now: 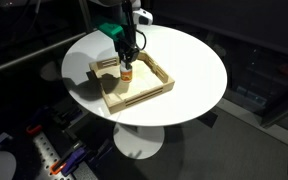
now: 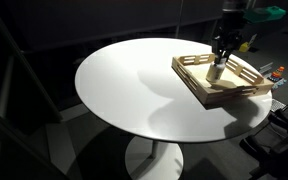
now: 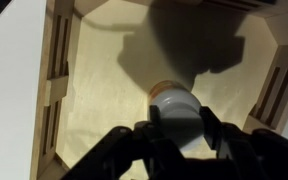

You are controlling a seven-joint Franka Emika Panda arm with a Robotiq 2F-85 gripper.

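Observation:
A small orange bottle with a white cap (image 1: 126, 73) is upright inside a shallow wooden tray (image 1: 134, 99). My gripper (image 1: 126, 62) comes down from above and is shut on the bottle's top. In the wrist view the pale cap (image 3: 181, 125) sits between the two dark fingers, and only a sliver of the orange body (image 3: 166, 88) shows past it. From the other side, the bottle (image 2: 216, 73) looks pale, under the dark gripper (image 2: 222, 56). Whether its base touches the tray floor I cannot tell.
The tray has slatted low walls (image 2: 191, 60) all round and lies on a round white table (image 2: 134, 90). Much of the table beside the tray is bare. Cluttered equipment (image 1: 59, 150) stands below the table at the left.

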